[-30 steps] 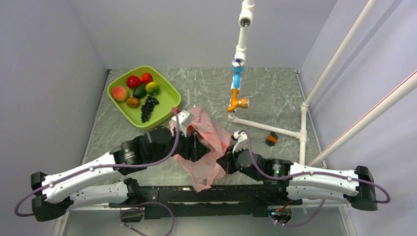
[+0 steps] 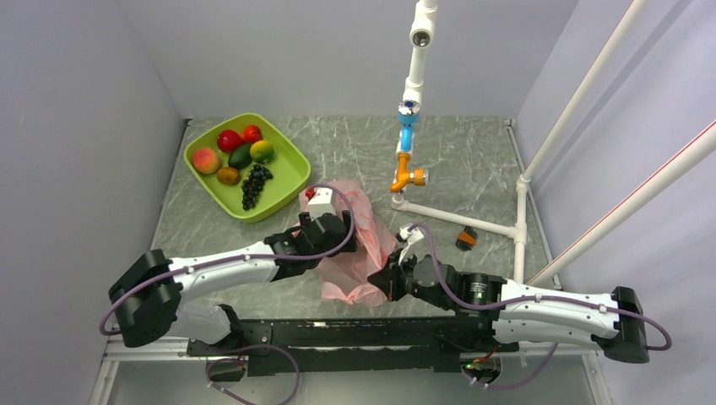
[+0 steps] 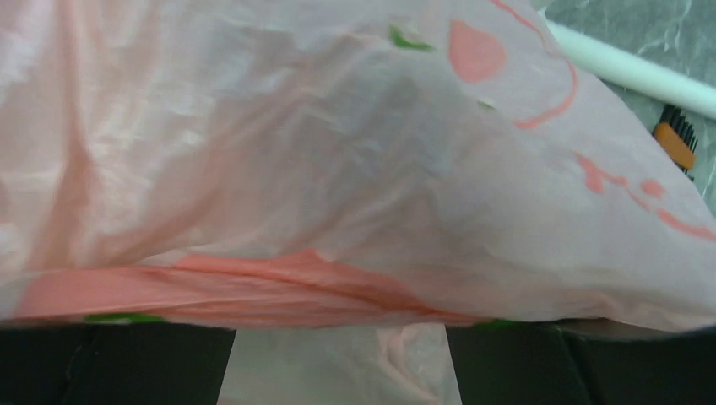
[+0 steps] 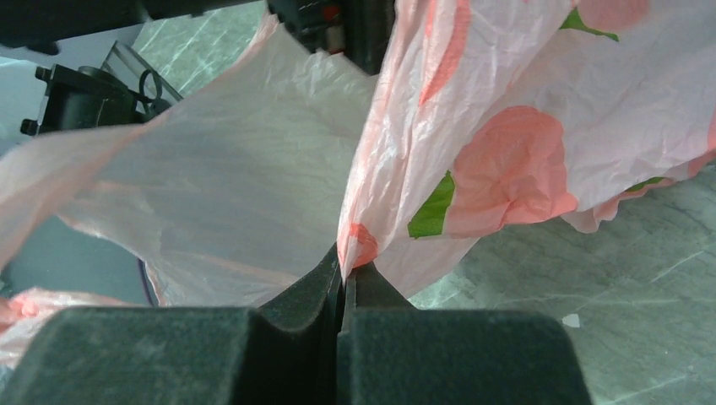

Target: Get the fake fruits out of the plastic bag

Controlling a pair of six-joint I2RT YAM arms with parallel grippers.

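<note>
The pink plastic bag lies crumpled in the middle of the table. In the right wrist view, my right gripper is shut on the bag's bunched edge, and the bag wall stretches up from it. My left gripper is open, its dark fingers wide apart and their tips covered by the bag's rim; a pale sheet of bag shows between and below them. From the top, the left arm hides much of the bag's mouth. No fruit inside the bag can be made out.
A green basin at the back left holds a peach, black grapes and several other fruits. To the right stand white pipes with an orange valve, and a small orange-black brush lies nearby.
My left gripper has swung right and further into the bag, and the bag's front flap has shifted right. The right arm has hardly moved. The basin's fruits are unchanged.
</note>
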